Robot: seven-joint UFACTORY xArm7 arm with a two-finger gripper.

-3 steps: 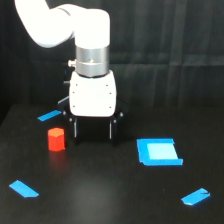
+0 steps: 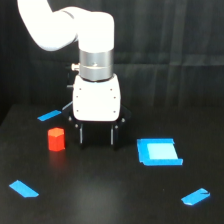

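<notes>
A red hexagonal block (image 2: 56, 139) sits on the dark table at the left. To its right, my gripper (image 2: 98, 137) hangs pointing down from the white arm. Its two thin dark fingers stand well apart, and nothing shows between them. A sideways gap separates the block from the nearer finger. How high the fingertips are above the table is hard to judge.
Blue tape frames a pale square (image 2: 161, 152) on the table at the right. Blue tape strips lie at the back left (image 2: 50, 115), front left (image 2: 23, 189) and front right (image 2: 195, 197). The front middle of the table is bare.
My gripper has shifted slightly to the right and a little lower in the view. The red block and the tape have not moved.
</notes>
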